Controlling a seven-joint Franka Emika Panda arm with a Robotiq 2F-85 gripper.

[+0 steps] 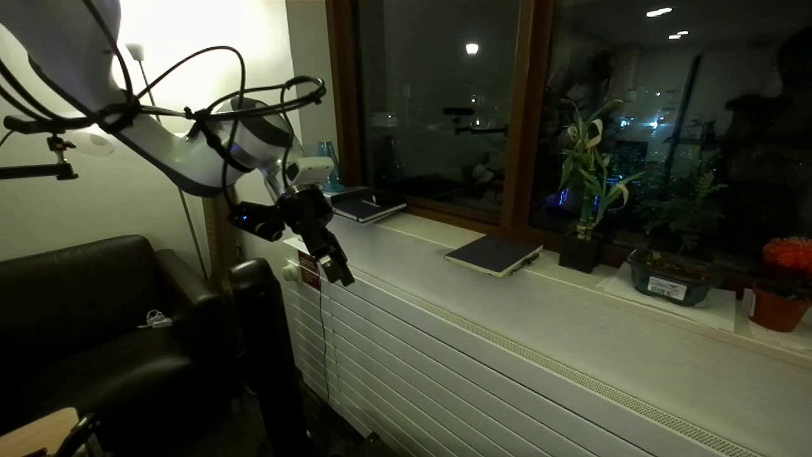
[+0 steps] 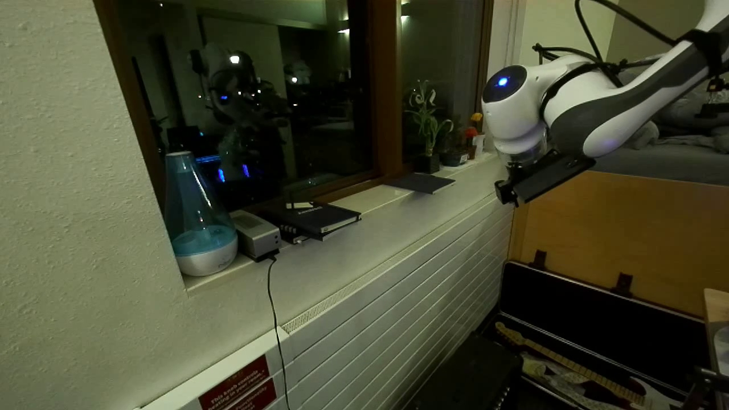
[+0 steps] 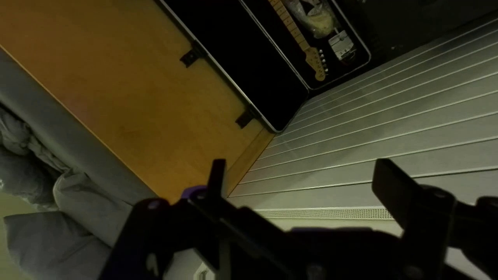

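In the wrist view my gripper is open, its two dark fingers wide apart with nothing between them. Exterior view 1 has the gripper (image 1: 339, 273) pointing down, in front of the windowsill's left part. A dark notebook (image 1: 495, 254) lies flat on the windowsill (image 1: 487, 304), to the right of the gripper. Farther left on the sill, a second dark notebook (image 1: 369, 203) has something small and light on top. In exterior view 2 the gripper (image 2: 506, 193) hangs off to the room side of the sill, clear of both notebooks.
Potted plants (image 1: 580, 254) stand along the sill's right part. A blue-and-white humidifier (image 2: 205, 249) and a grey box (image 2: 256, 234) occupy its other end. Below is the slatted radiator (image 2: 403, 294), with an open guitar case (image 2: 601, 314) on the floor. Bare sill lies in front of the notebooks.
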